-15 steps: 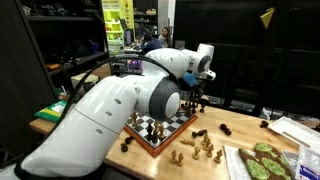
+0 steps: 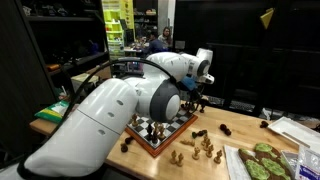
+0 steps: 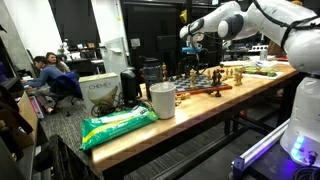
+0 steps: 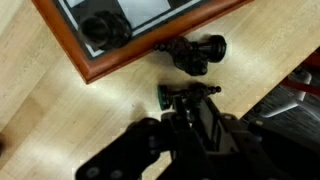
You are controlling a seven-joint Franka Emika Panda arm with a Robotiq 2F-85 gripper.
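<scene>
In the wrist view a black chess piece with a green base (image 4: 165, 96) lies on its side on the wooden table, just off the chessboard (image 4: 92, 71). My gripper is right over this piece, its dark fingers overlapping the piece's narrower end. Whether they touch it or have closed around it is not clear. A second black piece (image 4: 202, 53) lies between it and the board's brown edge. Another dark piece (image 4: 105, 30) stands on the board. Exterior view 1 has the gripper (image 2: 195, 103) low at the board's far edge, small and dark.
Several light chess pieces (image 2: 207, 146) stand right of the board. Dark pieces (image 2: 225, 129) lie farther back. A white tray (image 2: 295, 131) and a green-and-brown patterned item (image 2: 264, 164) occupy the table's right side. A white cylinder (image 3: 163, 100) and a green bag (image 3: 118, 124) sit at the table's other end.
Over the last second the wrist and gripper have come down slightly towards the table by the board's far edge. The pieces and board look unmoved.
</scene>
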